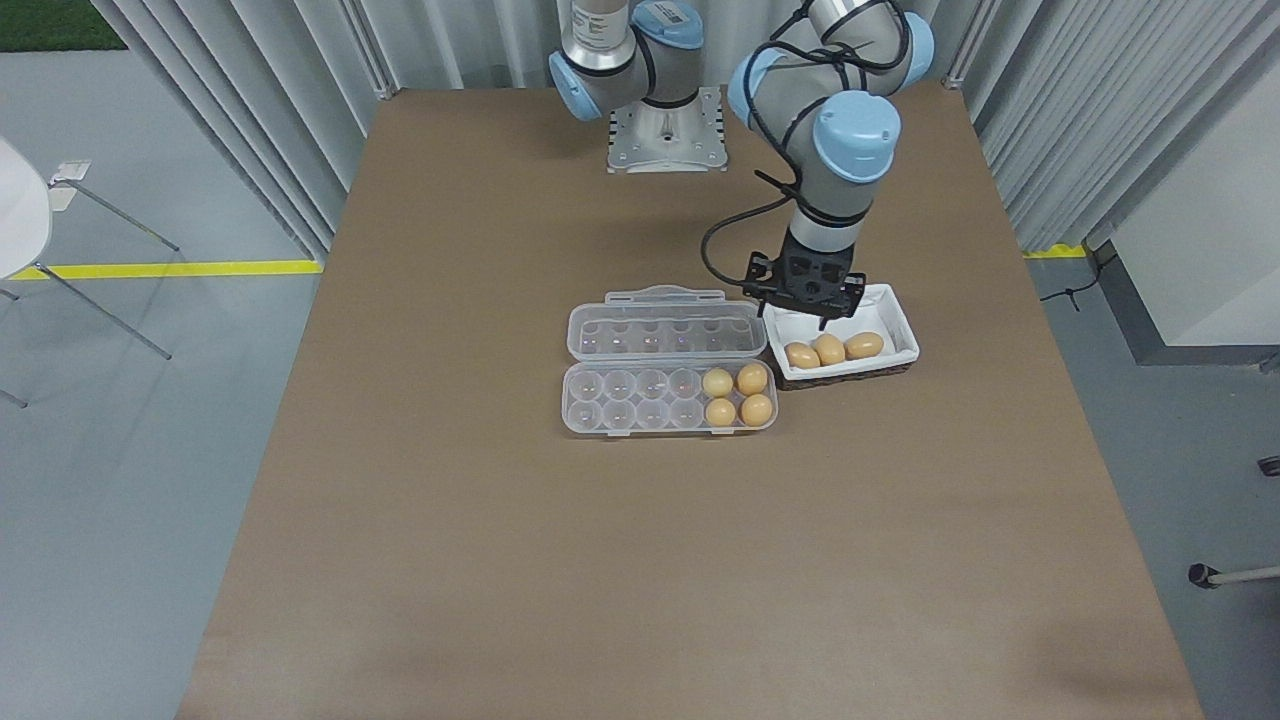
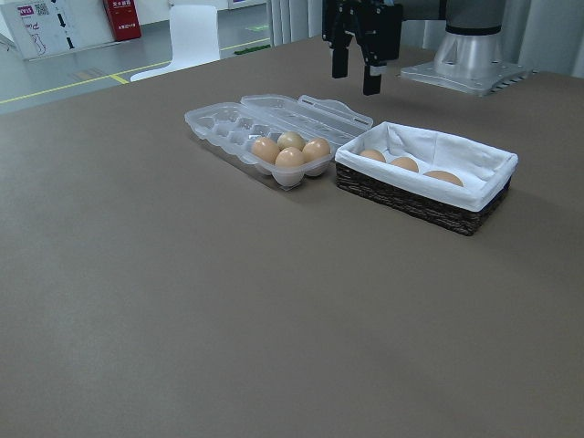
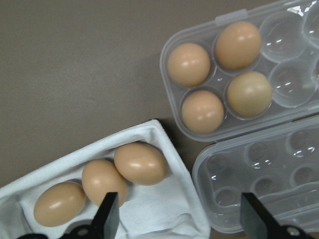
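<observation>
The clear egg carton [image 1: 636, 398] lies open with its lid [image 1: 666, 330] flat behind it; several eggs [image 3: 237, 44] fill cups at its right end, the other cups empty. Beside it a white-lined wicker basket [image 2: 420, 201] holds three eggs [image 3: 103, 184]. My gripper [image 2: 354, 78] hangs open above the back of the carton and basket, fingertips apart with nothing between them. In the wrist view its two fingers show at the bottom, over the basket and lid.
The robot base [image 1: 666, 144] stands at the back of the brown table [image 1: 648, 552]. The front and sides of the table are clear.
</observation>
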